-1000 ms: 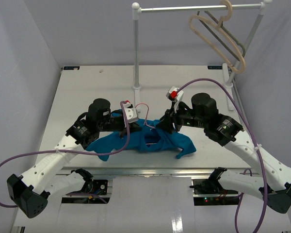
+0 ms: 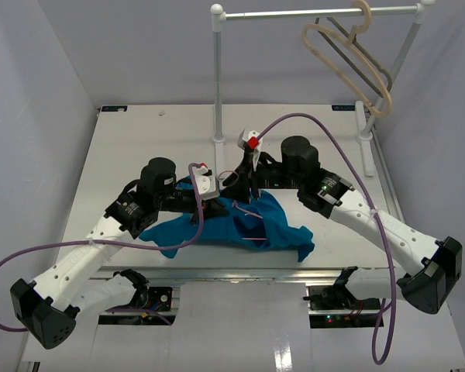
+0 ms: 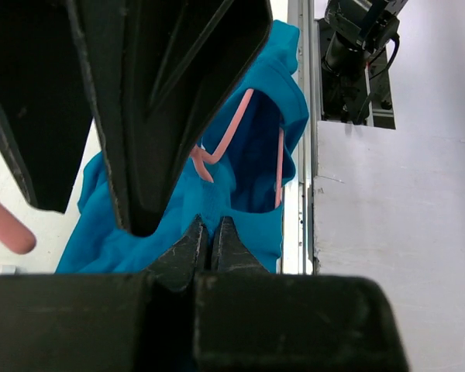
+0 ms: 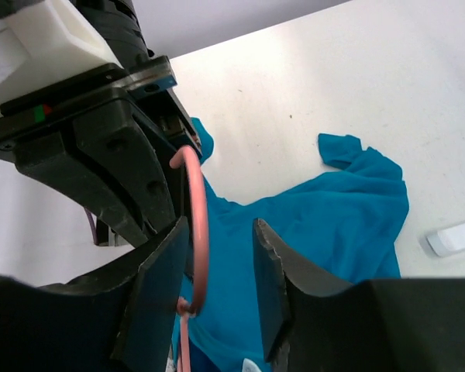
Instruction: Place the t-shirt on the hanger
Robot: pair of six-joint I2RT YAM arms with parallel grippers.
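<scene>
A blue T-shirt (image 2: 279, 232) lies crumpled on the white table, with a pink hanger (image 2: 249, 211) partly inside its opening. My left gripper is low at the shirt, its fingertips together on blue fabric. My right gripper (image 2: 234, 186) is just above and right of it, at the hanger's hook. In the right wrist view its fingers stand apart, with the pink hook (image 4: 198, 232) near the left finger; the right gripper is open.
A white rail (image 2: 310, 13) stands behind, with beige (image 2: 333, 63) and grey hangers at its right end. The table is clear at the back left (image 2: 147, 139).
My right gripper has moved left and up to the hanger's hook, away from the shirt's right part. The left gripper has moved a little toward the front.
</scene>
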